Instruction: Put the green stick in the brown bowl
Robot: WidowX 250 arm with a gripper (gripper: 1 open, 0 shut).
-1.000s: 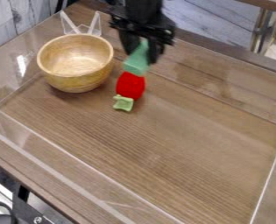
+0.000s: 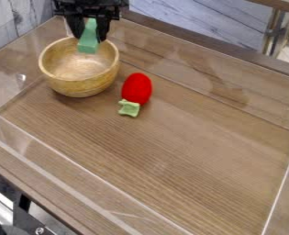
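The brown bowl [image 2: 81,81] stands at the upper left of the table. Over its back part hangs the green stick [image 2: 89,39], upright, with its lower end in front of the bowl's inside. My gripper [image 2: 89,25] is at the top of the view, shut on the stick's upper end. The dark fingers partly cover that end. Whether the stick touches the bowl cannot be made out.
A red oval object [image 2: 137,88] lies just right of the bowl, with a small light-green piece [image 2: 129,108] in front of it. The wooden table [image 2: 195,156] is clear at the right and front.
My gripper has travelled left with the green stick, from above the table right of the bowl to over the bowl. The bowl and the red object have stayed put.
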